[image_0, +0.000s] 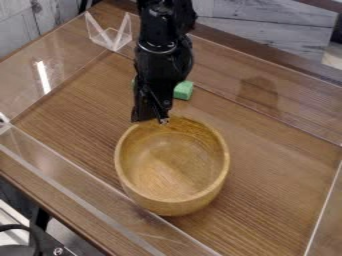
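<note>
My black gripper (150, 112) hangs from the top centre, its tips low at the rear rim of a tan oval bowl (171, 170); it looks shut, with nothing visible between its fingers. A small green block (182, 90) lies behind the gripper, partly hidden by it.
The wooden tabletop (267, 150) is clear to the right and left of the bowl. Clear plastic pieces stand at the back left and left edge. A black cable runs at the bottom left corner.
</note>
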